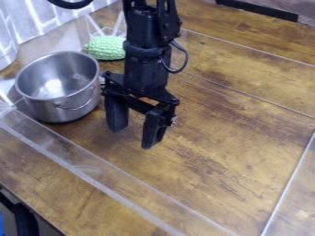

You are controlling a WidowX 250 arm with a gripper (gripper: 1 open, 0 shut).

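Note:
My gripper [133, 124] hangs from the black arm near the middle of the view, low over the wooden table, its two dark fingers wide apart with nothing visible between them. To its left stands a steel pot [59, 85], apart from the fingers. A green textured corn-like object [105, 46] lies behind the pot, partly beside the arm.
The wooden table [227, 157] is mostly clear to the right and in front. Clear strips cross its left front and right side. A pale wall or barrier runs along the back left.

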